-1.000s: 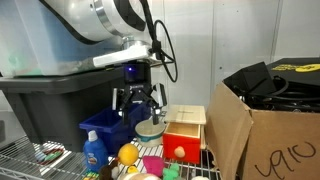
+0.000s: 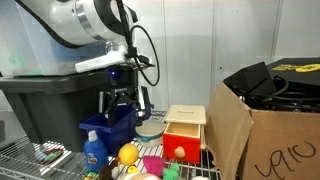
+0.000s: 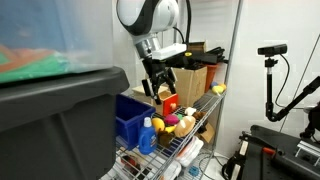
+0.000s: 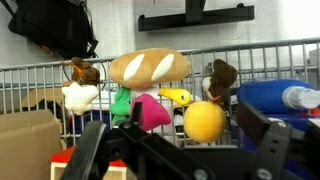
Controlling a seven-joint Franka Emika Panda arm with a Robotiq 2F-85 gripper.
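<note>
My gripper (image 2: 123, 103) hangs above the wire rack, pointing down. In the wrist view its two dark fingers stand wide apart at the lower left and right, with nothing gripped between them. An orange ball (image 4: 204, 121) lies below, seen between the fingers. Around it are a pink item (image 4: 150, 112), a yellow item (image 4: 176, 95), a toy bread loaf (image 4: 150, 68), a green piece (image 4: 121, 105) and brown plush toys (image 4: 219, 76). The blue bottle (image 2: 95, 150) stands left of the ball in the first exterior view.
A blue bin (image 2: 112, 133) and a large grey tub (image 2: 55, 110) stand behind and left. A red and cream box (image 2: 182, 143) sits at the rack's back, near a pale bowl (image 2: 150, 128). An open cardboard box (image 2: 270, 145) blocks the right.
In the first exterior view the arm and gripper have moved left, towards the blue bin, and the gripper appears somewhat turned. The objects on the rack have not moved.
</note>
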